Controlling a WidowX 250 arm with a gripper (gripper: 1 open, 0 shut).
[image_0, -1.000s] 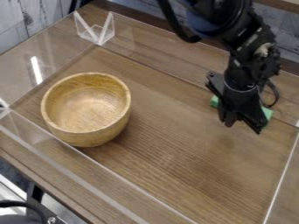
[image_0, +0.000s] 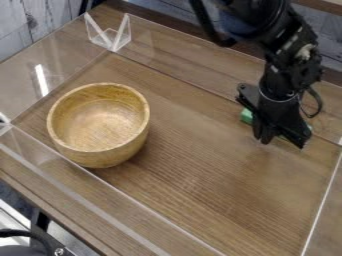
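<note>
My black gripper (image_0: 266, 132) is low over the right side of the wooden table, shut as far as shows. A green object (image_0: 247, 115) lies behind and beneath it, largely hidden by the gripper's fingers, so I cannot tell whether they touch it.
A large tan wooden bowl (image_0: 98, 105) sits at the left of the table (image_0: 174, 180). The middle and front of the table are clear. A wall runs along the back right.
The gripper has shifted slightly to the right over the last second. Less of the green object shows on its right side.
</note>
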